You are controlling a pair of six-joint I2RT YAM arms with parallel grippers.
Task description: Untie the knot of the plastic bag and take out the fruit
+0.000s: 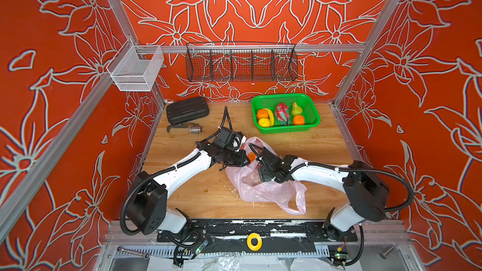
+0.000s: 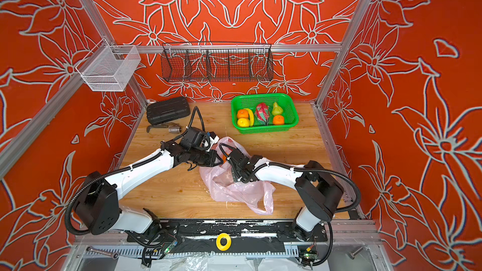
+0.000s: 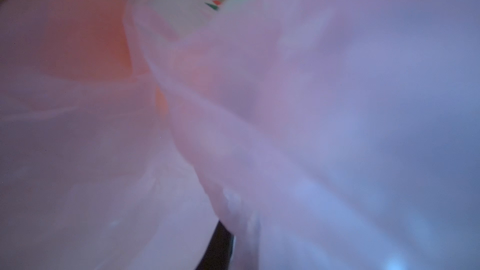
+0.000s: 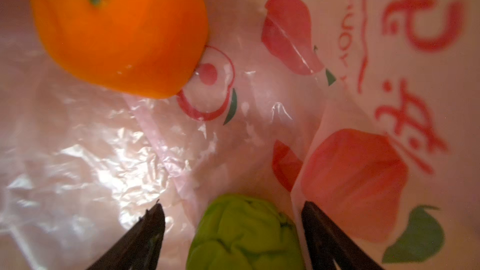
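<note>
The pink plastic bag (image 1: 273, 193) lies spread open on the table between my arms. My left gripper (image 1: 245, 159) is shut on its rim; in the left wrist view the film covers nearly everything, with one dark finger (image 3: 218, 247) showing. My right gripper reaches down into the bag, its fingers apart on either side of a green, bumpy fruit (image 4: 245, 235). A gap shows between this fruit and the left finger; contact on the right side I cannot tell. An orange (image 4: 120, 30) sits farther inside the bag, with part of another orange thing at the corner.
A green basket (image 1: 286, 130) at the back right holds oranges, a banana, a yellow fruit, a pear and a dragon fruit. A black case (image 1: 187, 110) and a metal tool (image 1: 194, 129) lie at the back left. Table right of the bag is clear.
</note>
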